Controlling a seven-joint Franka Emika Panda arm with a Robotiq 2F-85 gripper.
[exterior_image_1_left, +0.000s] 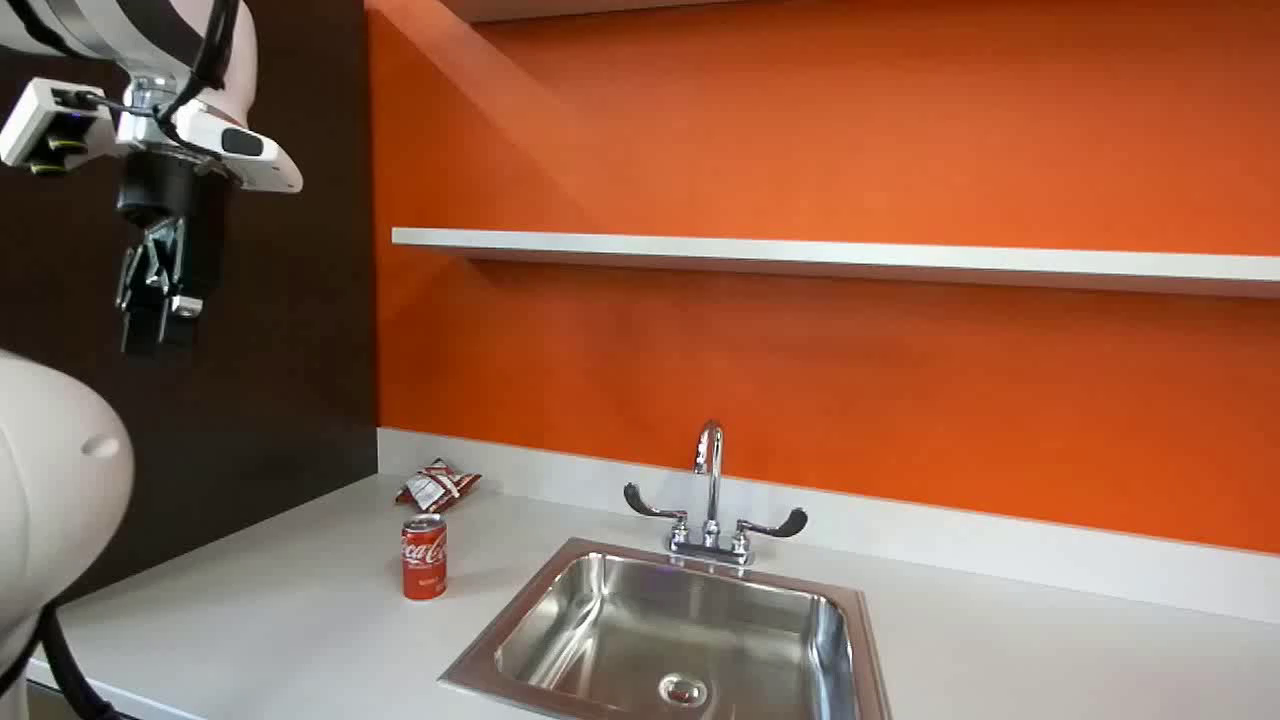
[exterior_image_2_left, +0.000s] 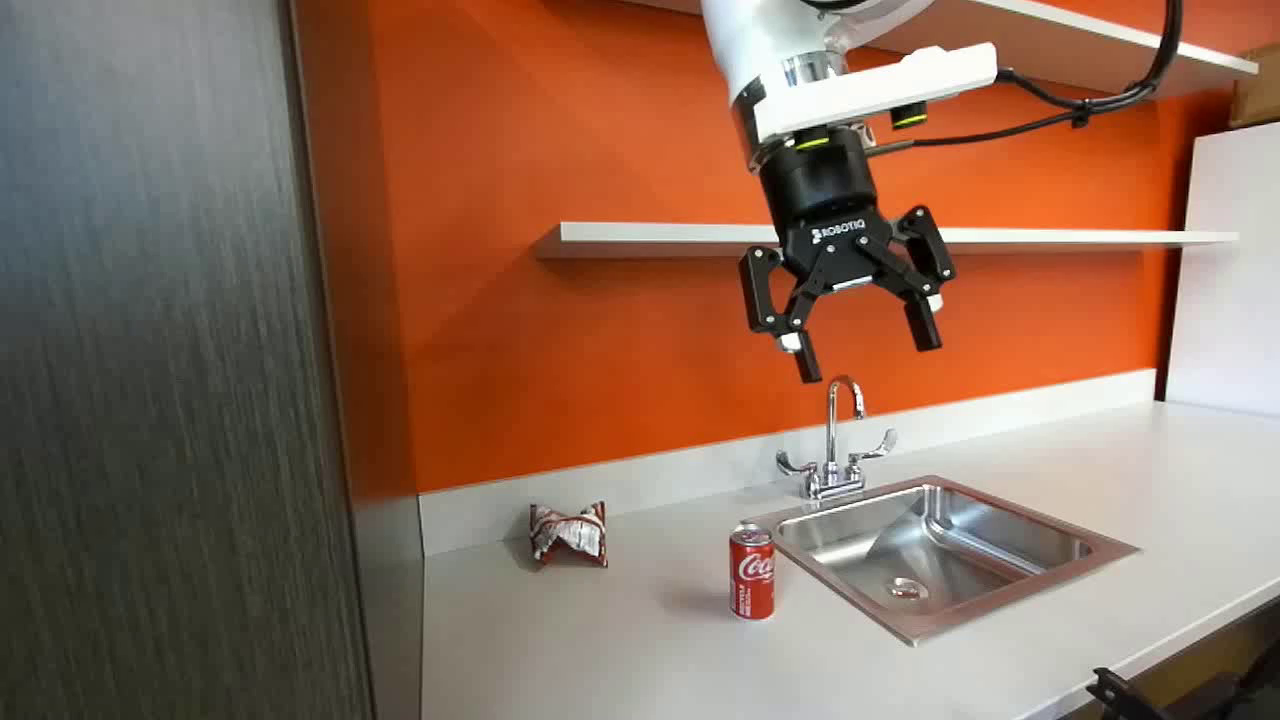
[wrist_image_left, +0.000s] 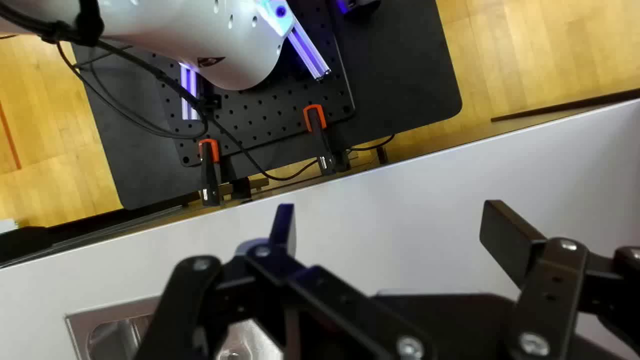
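Observation:
My gripper (exterior_image_2_left: 875, 356) hangs high above the counter, fingers pointing down. It is open, with nothing between its widely parted fingers, as the wrist view also shows (wrist_image_left: 390, 228). Well below it, a red Coca-Cola can (exterior_image_2_left: 752, 574) stands upright on the counter, left of the sink. Behind the can, near the back corner, lies a crumpled red and white snack bag (exterior_image_1_left: 437, 486). Neither the can nor the bag can be made out in the wrist view.
A steel sink (exterior_image_1_left: 492, 684) with a tall faucet (exterior_image_1_left: 714, 480) is set into the white counter (exterior_image_2_left: 540, 660). Above runs a white wall shelf (exterior_image_1_left: 840, 253). A dark panel (exterior_image_2_left: 156, 360) bounds the left side. Bare counter surrounds the can.

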